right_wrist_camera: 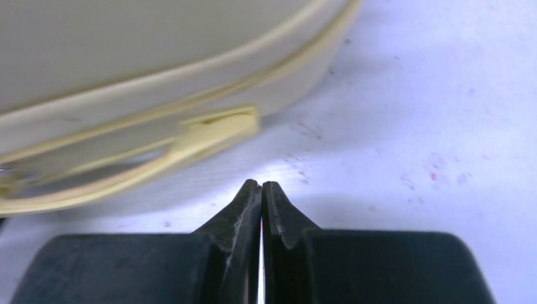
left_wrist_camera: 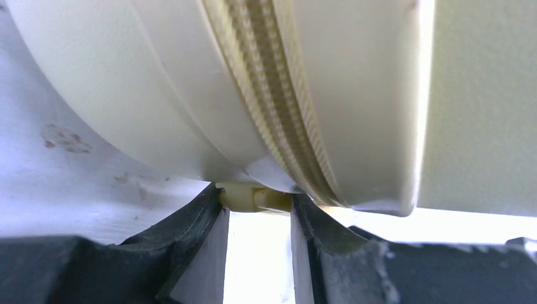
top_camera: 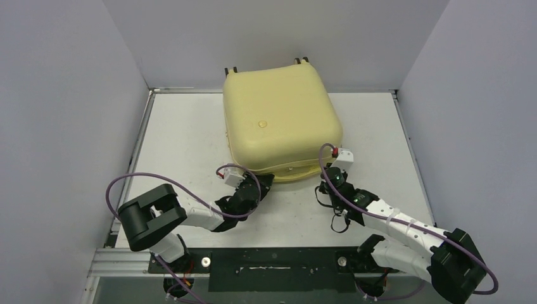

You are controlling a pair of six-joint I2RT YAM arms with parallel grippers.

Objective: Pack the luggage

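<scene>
The closed pale yellow suitcase [top_camera: 278, 107] lies on the white table, slightly turned, its handle [top_camera: 296, 175] towards me. My left gripper is at the handle's left part. A piece of the handle [left_wrist_camera: 244, 198] fills the gap between its fingers, below the zip [left_wrist_camera: 266, 95]; whether they press on it I cannot tell. My right gripper is shut with nothing between its fingertips, apart from the case, near the handle's right end [right_wrist_camera: 221, 130]. A blurred metal bit [right_wrist_camera: 5, 170], seemingly the zip slider, shows at the right wrist view's left edge.
Grey walls [top_camera: 63, 126] enclose the table on the left, back and right. White table surface [top_camera: 180, 133] is free on both sides of the case and in front between the arms. Faint stains mark the table.
</scene>
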